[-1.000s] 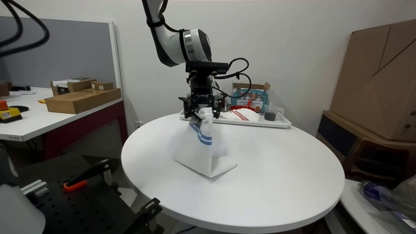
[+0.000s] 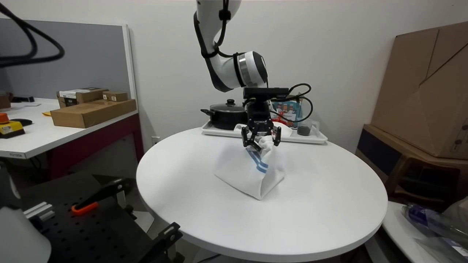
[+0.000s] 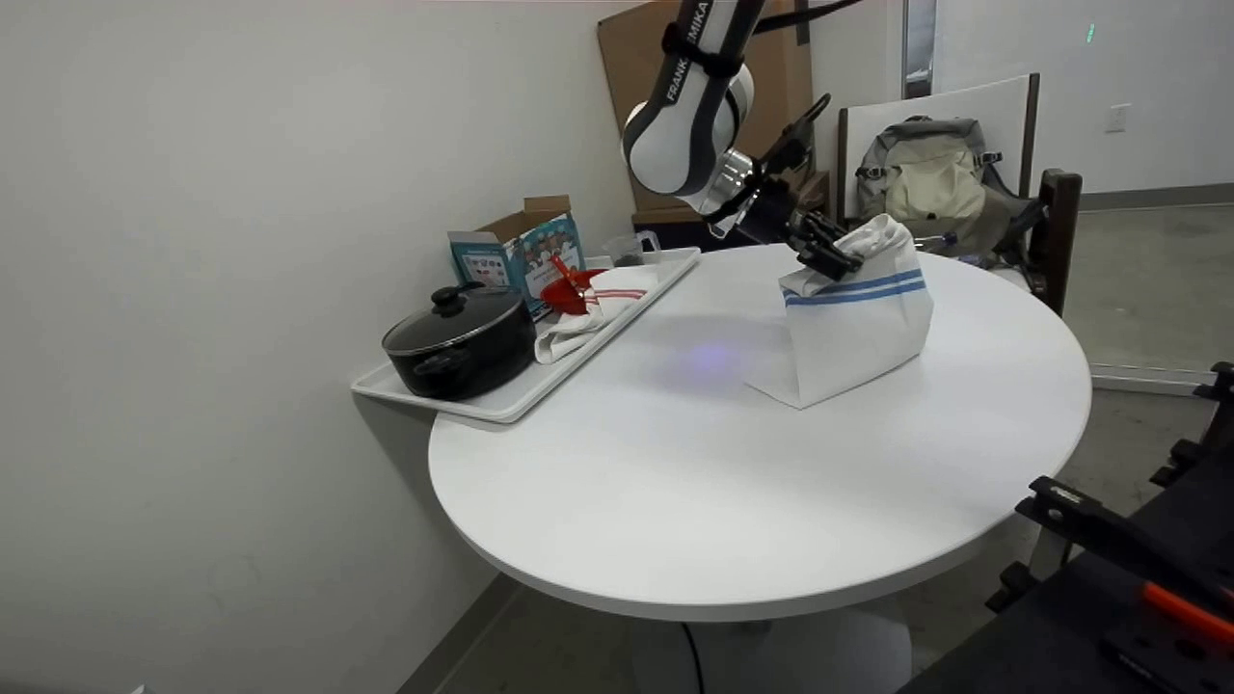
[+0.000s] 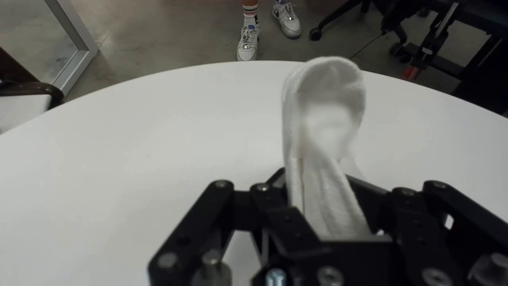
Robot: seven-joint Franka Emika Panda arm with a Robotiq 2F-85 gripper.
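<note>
A white towel with blue stripes [image 2: 259, 177] hangs from my gripper [image 2: 261, 142], its lower part resting on the round white table [image 2: 324, 210]. In exterior view 2 the bunched top of the towel [image 3: 862, 312] is at the tips of my gripper [image 3: 839, 260], low over the table. The wrist view shows a fold of the towel [image 4: 328, 190] pinched between the dark fingers and standing up past them. My gripper is shut on this cloth.
At the table's back edge a white tray [image 3: 526, 399] carries a black lidded pot [image 3: 457, 347], a red bowl [image 3: 567, 295], a towel with red stripes [image 3: 619, 295], a blue box [image 3: 544, 254] and a clear cup [image 3: 630, 249]. The table's front and sides are bare.
My gripper has moved right and lower in exterior view 1, taking the towel along. More of the cloth now slumps on the table, and the arm covers part of the tray's contents.
</note>
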